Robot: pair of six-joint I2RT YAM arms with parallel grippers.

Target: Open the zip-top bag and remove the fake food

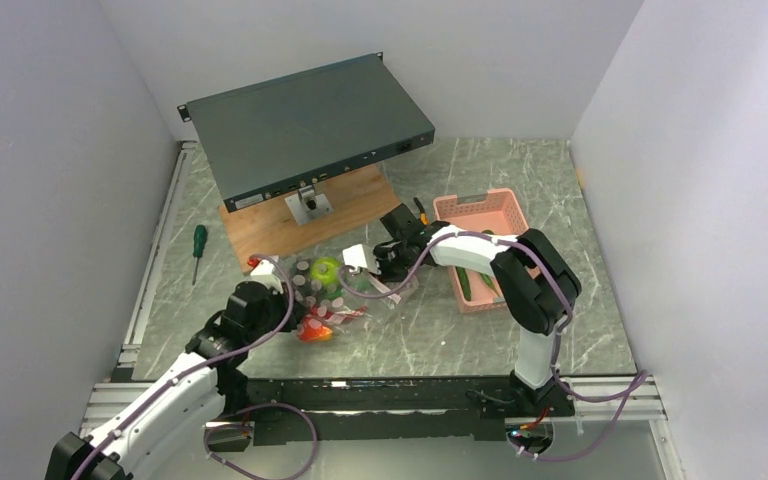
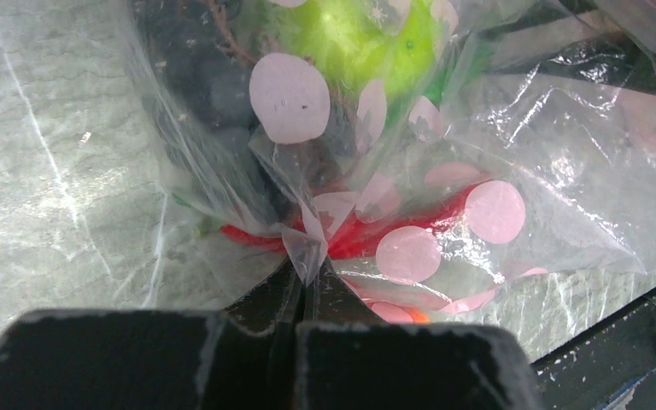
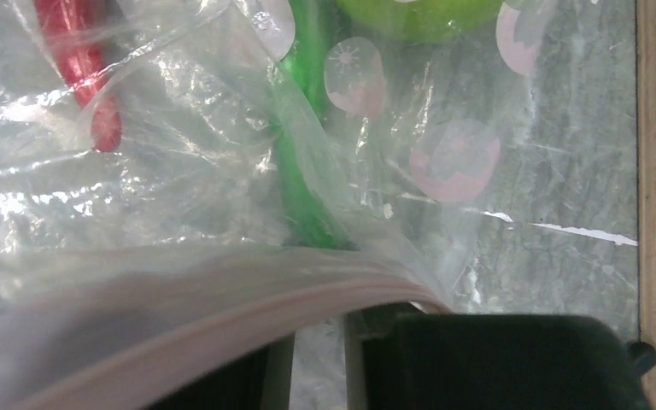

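Observation:
The clear zip bag (image 2: 564, 171) with pink dots lies on the counter, holding a green apple (image 1: 325, 271), a dark bunch, red peppers (image 2: 367, 239) and a green piece (image 3: 307, 205). My left gripper (image 1: 290, 315) is shut on the bag, whose crumpled plastic gathers at its fingertips in the left wrist view. My right gripper is at the bag's right end, with a gap of counter showing between its fingers; the pinkish zip edge (image 3: 222, 333) lies across the left finger, partly hiding it.
A pink basket (image 1: 503, 205) with vegetables stands right, partly under the right arm. A wooden board (image 1: 250, 235) with a large tilted metal box is behind the bag. A screwdriver (image 1: 200, 242) lies left, pliers (image 1: 422, 214) beside the basket. The front counter is fairly clear.

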